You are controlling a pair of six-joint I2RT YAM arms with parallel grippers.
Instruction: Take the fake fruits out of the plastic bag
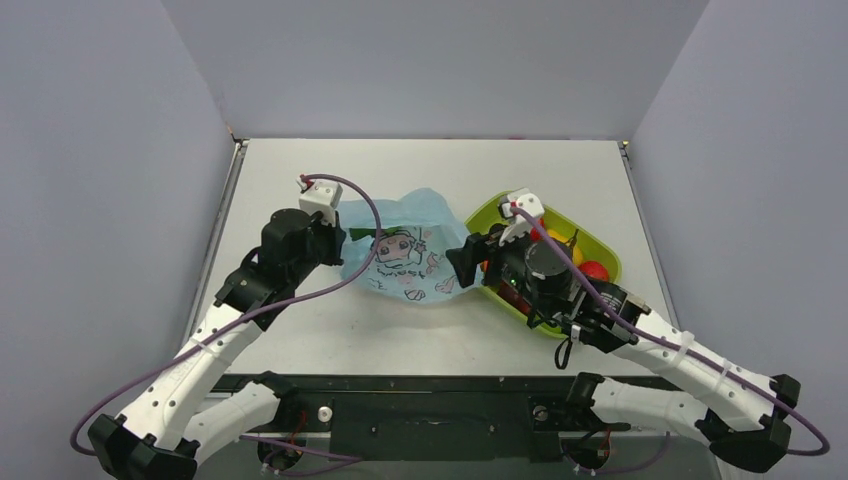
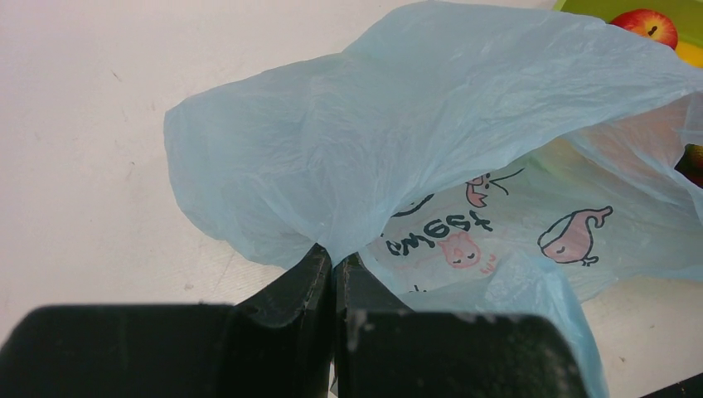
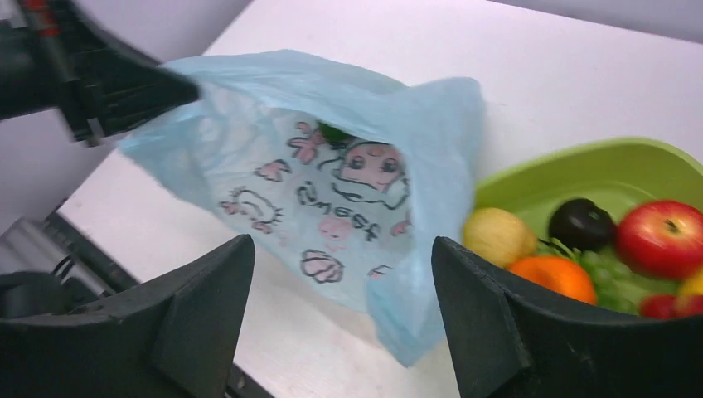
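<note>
A light blue printed plastic bag (image 1: pixel 410 265) lies on the white table; my left gripper is shut on its gathered upper edge, lifting it so the inside shows. A green item (image 3: pixel 332 133) is partly visible inside the bag in the right wrist view. My right gripper hangs beside the bag's right end, its fingers apart, over the edge of the green basket (image 1: pixel 610 250) holding fake fruits: apples, an orange (image 3: pixel 551 278), a dark round fruit (image 3: pixel 580 224), grapes and others.
The white table (image 1: pixel 420 340) is clear in front of the bag and behind it. The basket takes up the right side. Grey walls bound the table at the back and sides.
</note>
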